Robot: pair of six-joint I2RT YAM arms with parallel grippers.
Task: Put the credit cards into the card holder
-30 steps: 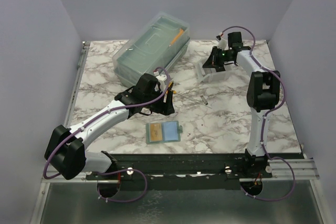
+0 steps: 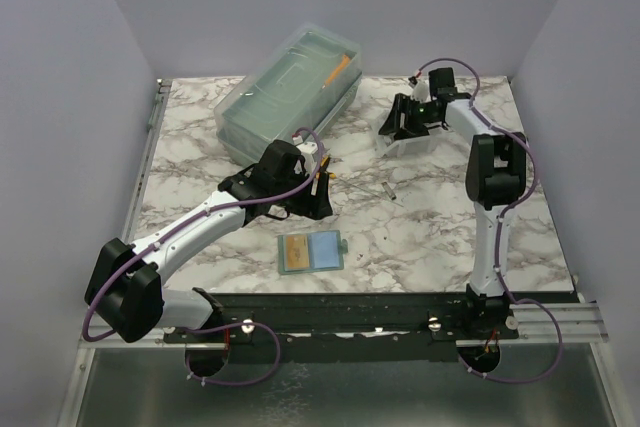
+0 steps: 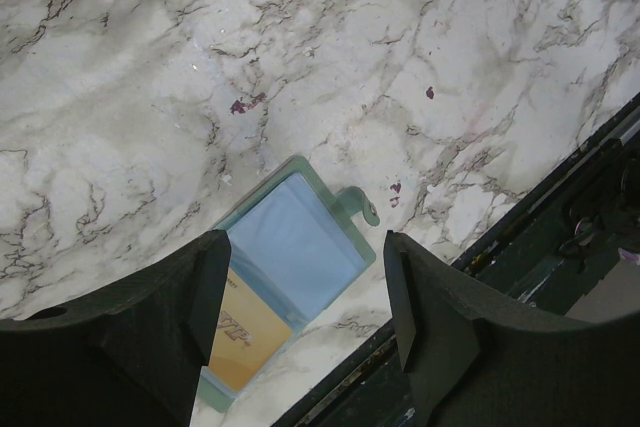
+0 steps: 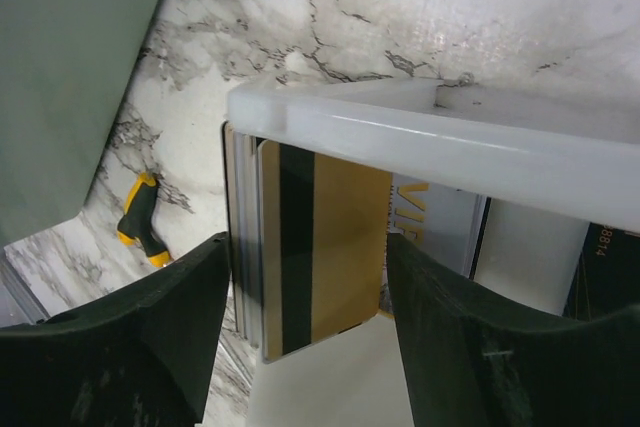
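A grey-green card holder point(image 2: 281, 256) lies flat near the table's front edge. In the left wrist view, a tan card point(image 3: 246, 337) fills one side of it and a plain pale-blue panel point(image 3: 300, 245) the other. My left gripper point(image 2: 322, 205) hangs behind the holder, open and empty. At the back right, my right gripper is open over a white box point(image 4: 420, 147). Several cards stand on edge inside that box. A gold card with a dark stripe point(image 4: 335, 237) shows between the spread fingers. Whether the fingers touch it I cannot tell.
A large grey-green lidded box point(image 2: 285, 97) stands at the back left. A yellow and black tool point(image 4: 146, 219) lies between it and the white box. A small dark item point(image 2: 389, 190) rests mid-table. The right front of the table is clear.
My right gripper's fingers have spread apart. In the last second the right arm has shifted slightly left and toward the front. The left arm and card holder have not moved.
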